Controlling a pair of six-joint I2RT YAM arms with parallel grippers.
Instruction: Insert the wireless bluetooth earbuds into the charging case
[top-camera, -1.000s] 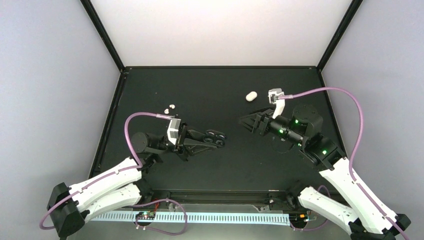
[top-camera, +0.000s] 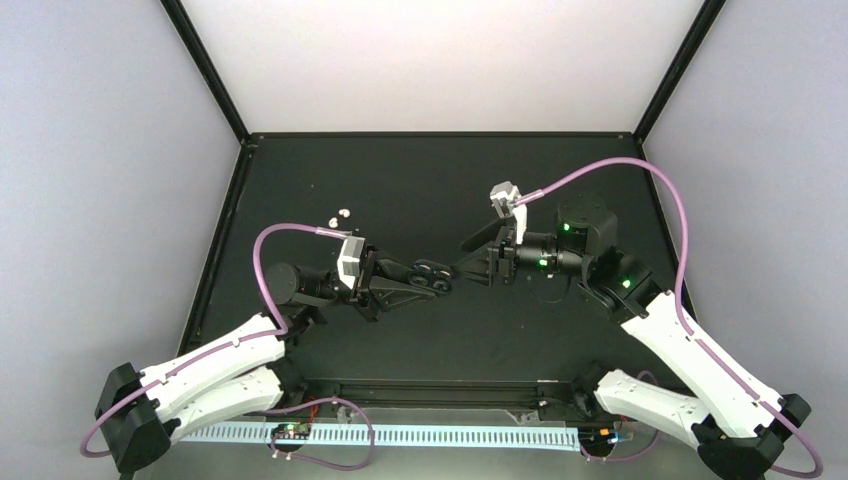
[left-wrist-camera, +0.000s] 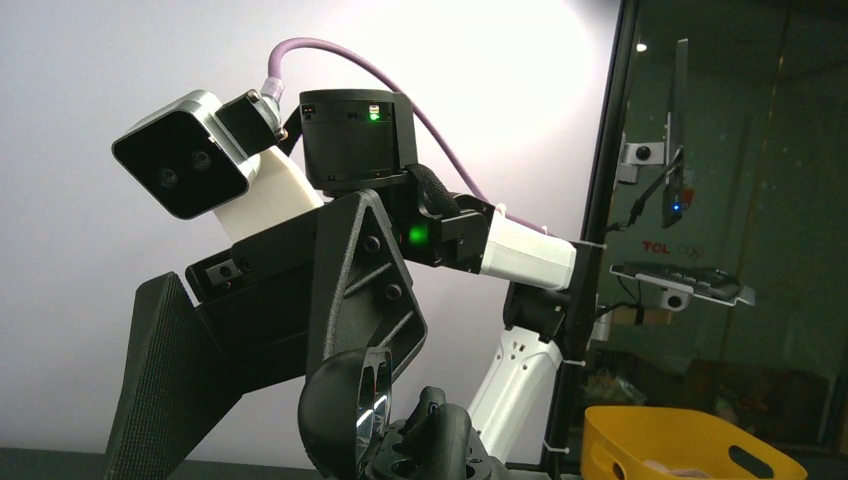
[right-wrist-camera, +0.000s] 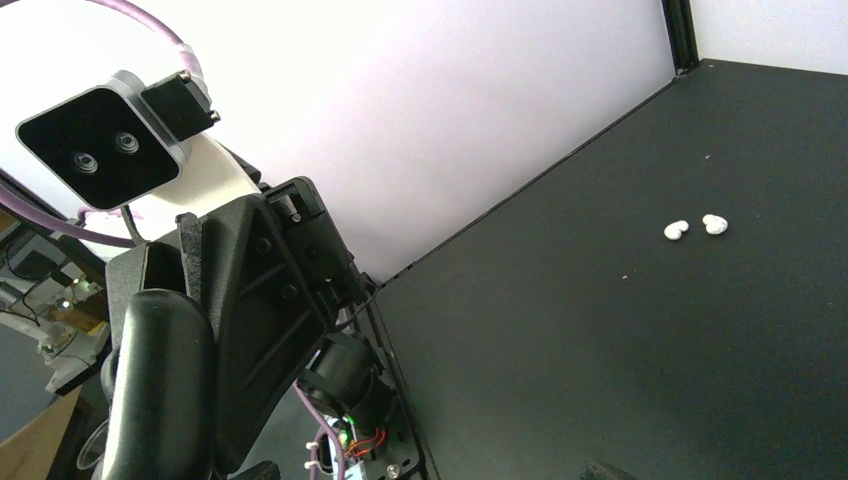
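The black charging case has its lid raised and is gripped by my left gripper, which is shut on it near the middle of the table. In the left wrist view, its rounded lid stands at the bottom. My right gripper is open, just right of the case. Its two fingers are spread apart in the left wrist view. Two small white earbuds lie close together on the table, behind the left arm in the top view. The case's inside cannot be made out clearly.
Dark table is clear in front of both grippers and at the back. Both arms' wrist cameras stand above the grippers. A yellow basket is outside the work area.
My right gripper has moved left, up close to the case. The left arm and earbuds look unchanged.
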